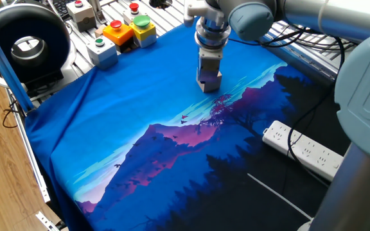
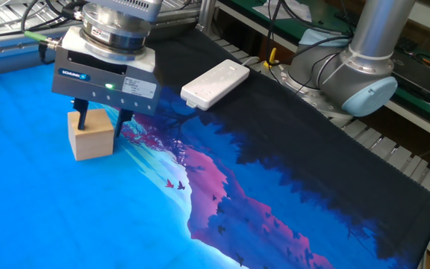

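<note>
A light wooden block (image 2: 93, 142) rests on the bright blue part of the cloth; in exterior view 1 the block (image 1: 211, 84) shows just below the gripper. My gripper (image 2: 101, 133) points down at it, its two dark fingers standing apart. One finger (image 2: 82, 115) overlaps the block's upper left part, and the other lies close by its right edge. Whether both fingers press on the block is not clear. From the other side, the gripper (image 1: 207, 78) covers part of the block's top.
A white power strip (image 1: 302, 150) lies on the dark end of the cloth (image 1: 108, 141). Push-button boxes, among them an orange box (image 1: 118, 33), stand beyond the cloth's edge. The cloth's middle is clear. A black cable hangs near the arm.
</note>
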